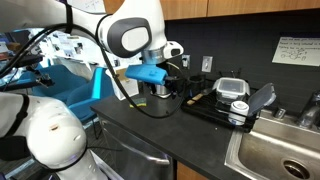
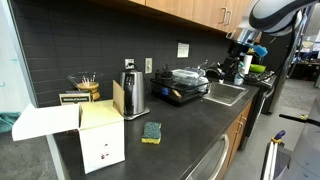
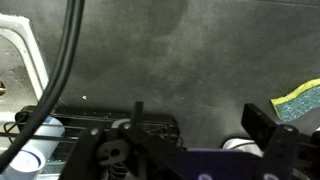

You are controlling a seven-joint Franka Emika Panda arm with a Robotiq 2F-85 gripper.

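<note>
My gripper hangs above the dark countertop [image 3: 190, 60], open, with its two fingers well apart and nothing between them. Beyond its right finger in the wrist view lies a green sponge with a yellow edge [image 3: 298, 102]; exterior view 2 shows this sponge [image 2: 152, 132] flat on the counter. The black dish rack [image 1: 203, 112] stands against the back wall and runs along the bottom of the wrist view, partly covered by the gripper. A clear, boxy container [image 1: 232, 88] rests in the rack. Beside it is a white cup-like item [image 1: 239, 112].
The steel sink [image 1: 282, 150] lies right of the rack. Left along the counter stand a steel kettle [image 2: 135, 95] and an open white and yellow box [image 2: 101, 140]. Bare counter stretches in front of the rack. Cabinets [image 2: 160, 25] overhang the back.
</note>
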